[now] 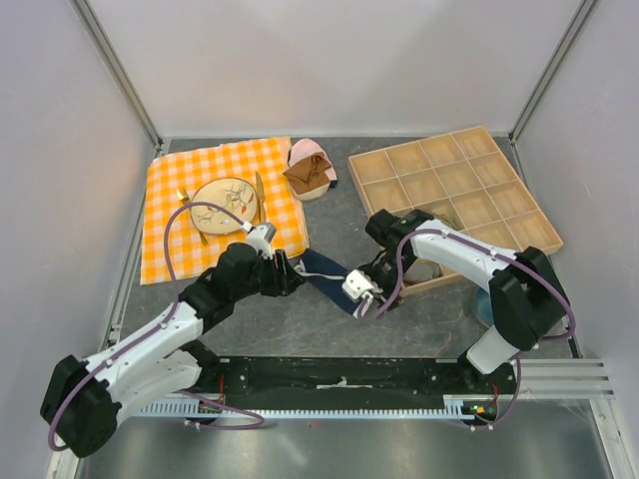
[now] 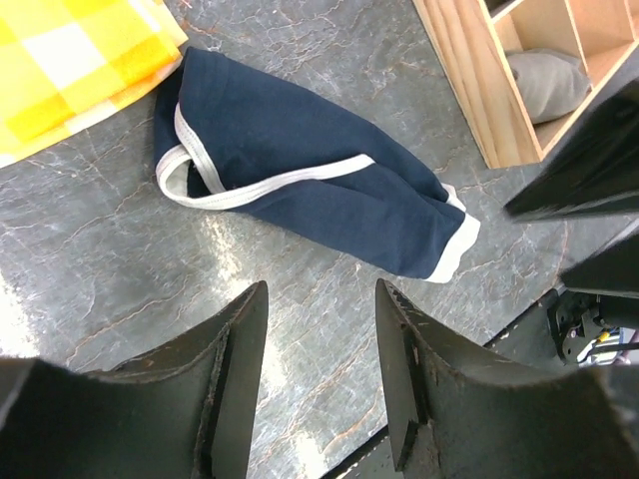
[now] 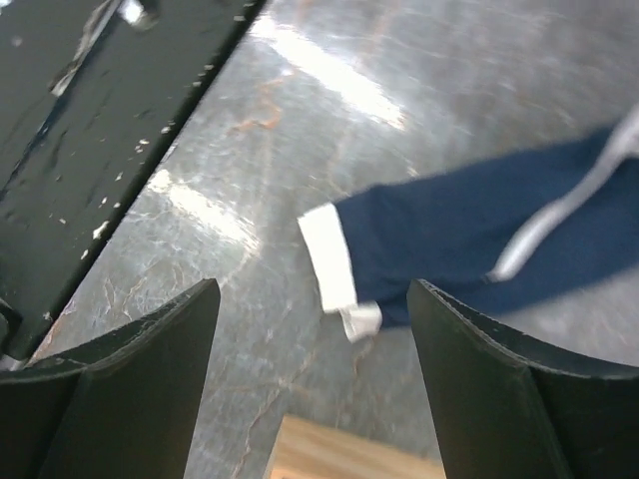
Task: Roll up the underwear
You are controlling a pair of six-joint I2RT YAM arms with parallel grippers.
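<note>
The navy underwear with white waistband lies folded in a long diagonal strip on the grey table, between the checked cloth and the wooden organizer; in the right wrist view it (image 3: 469, 220) shows its white-edged end. My left gripper hangs over bare table beside the strip, fingers apart, nothing between them. My right gripper is above the strip's right end, fingers apart and empty; in the top view its arm partly covers that end.
A yellow checked cloth (image 1: 160, 239) with plate and cutlery lies left. A compartmented wooden organizer (image 1: 469, 160) fills the back right. A bowl with clothing (image 1: 305, 175) sits at the back; a blue bowl (image 1: 484, 309) is partly hidden at right.
</note>
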